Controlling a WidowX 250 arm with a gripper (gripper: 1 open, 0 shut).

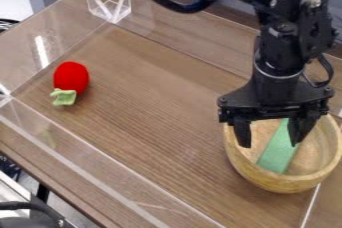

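Observation:
A light wooden bowl (267,178) sits at the right of the table with a flat green object (278,149) lying in it. My black gripper (271,122) is open above the bowl's back part, its two fingers spread to either side, partly covering the bowl.
A red object with a pale green tip (71,80) lies at the left. A small clear V-shaped stand (110,2) stands at the back left. The middle and front of the wooden table (147,102) are clear. A cable runs at the lower left edge.

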